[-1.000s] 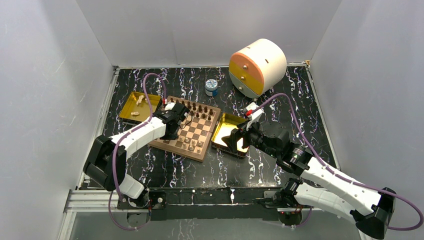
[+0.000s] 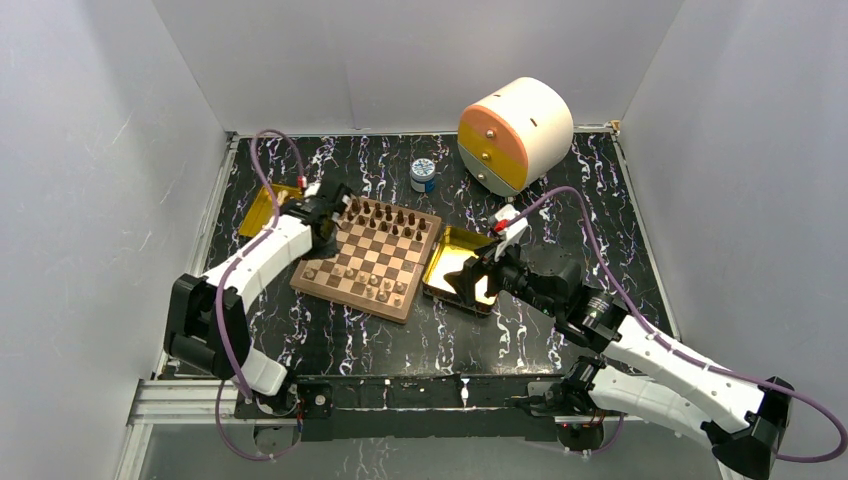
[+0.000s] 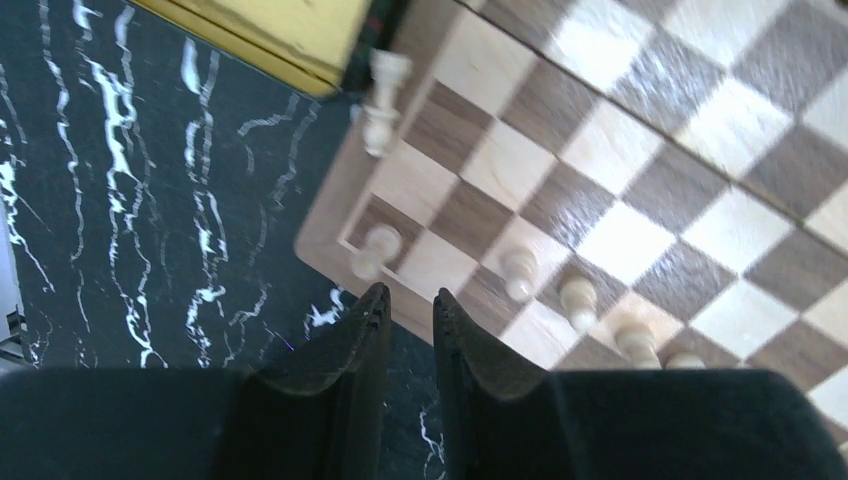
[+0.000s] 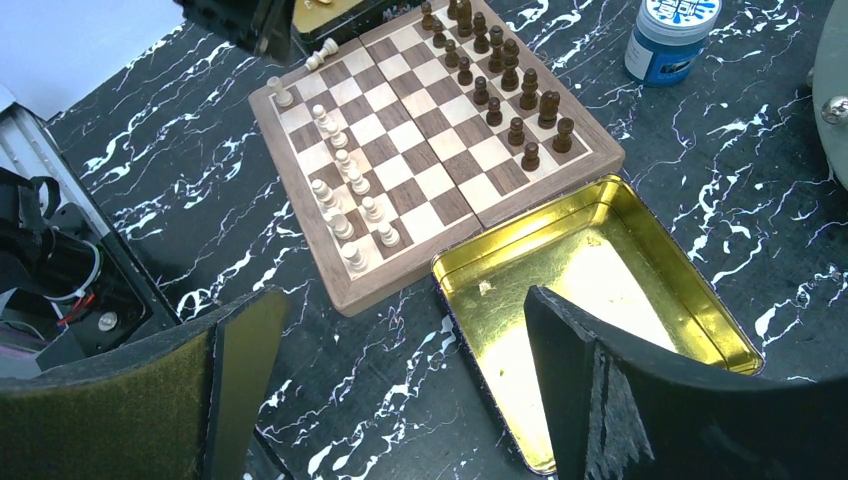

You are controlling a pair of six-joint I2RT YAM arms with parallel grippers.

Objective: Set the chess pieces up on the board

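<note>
The chessboard [image 2: 390,260] carries dark pieces [image 4: 529,90] along its far side and light pieces [image 4: 355,181] along the near side. A light piece [image 3: 385,100] lies on its side on the board's edge beside the left tray; another [image 3: 375,250] stands near a corner. My left gripper hangs above that end of the board, fingers nearly together; I cannot make out anything between them. My right gripper is open and empty, over the area by the right gold tray [image 4: 600,200].
A gold tray [image 2: 255,215] holding light pieces is left of the board, partly hidden by my left arm. A blue jar [image 2: 422,178] and a cream drum-shaped box [image 2: 515,135] stand behind. Bare marble shows at the front.
My left arm has moved leftward from over the board toward the left tray, now covering more of it. The right arm is unchanged.
</note>
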